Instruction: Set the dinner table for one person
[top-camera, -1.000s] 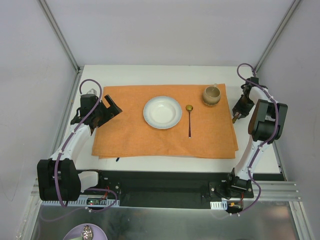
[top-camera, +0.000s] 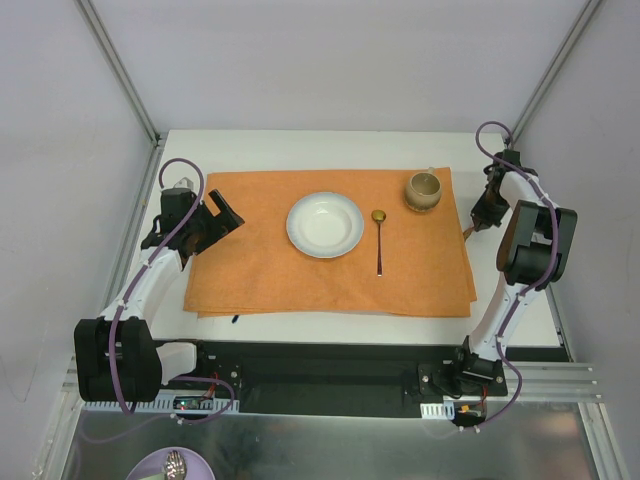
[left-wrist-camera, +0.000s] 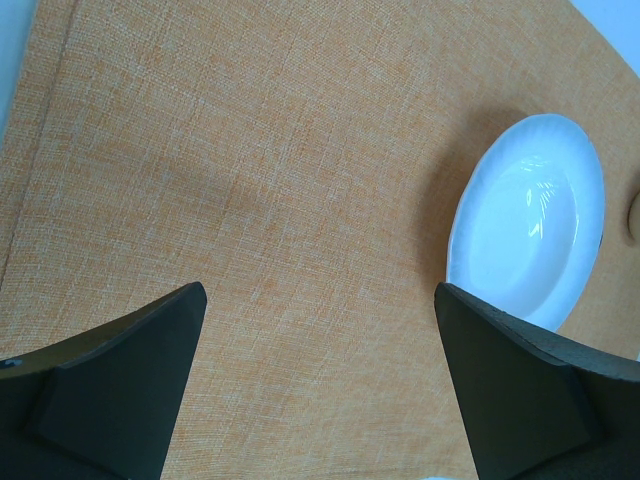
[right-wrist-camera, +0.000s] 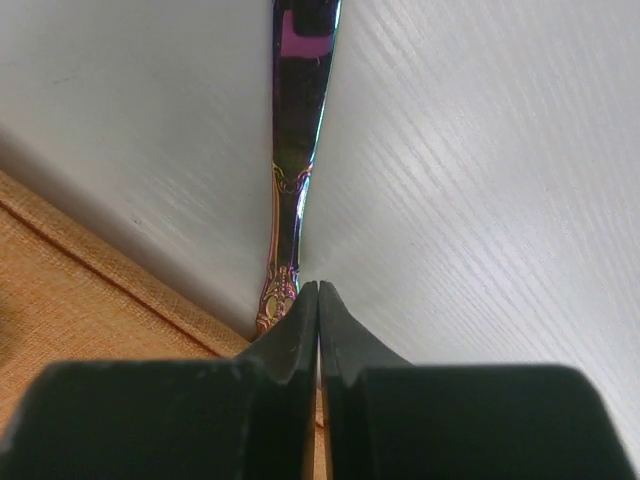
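Observation:
On the orange cloth (top-camera: 300, 285) sit a white plate (top-camera: 325, 225), a gold-headed spoon (top-camera: 379, 245) and a brownish mug (top-camera: 423, 190). An iridescent metal utensil (right-wrist-camera: 287, 190) lies on the white table right of the cloth, its patterned end at the cloth's edge; its other end is out of frame. My right gripper is shut with nothing between its fingers, and the utensil's patterned end lies just outside them, on the left. Over the cloth's left side, my left gripper stands open and empty, left of the plate.
A purple bowl (top-camera: 205, 470) holding a metal utensil is at the bottom edge of the top view. Bare white table (top-camera: 300, 150) runs behind the cloth. The cloth's left and front areas are clear. A wall rises close beyond my right arm.
The utensil's end was between my right gripper's fingers; now these are shut together beside it. As they closed, the fingers missed the metal utensil, and it stayed lying on the white table. The right gripper has shifted slightly. My left arm, plate, spoon and mug are unmoved.

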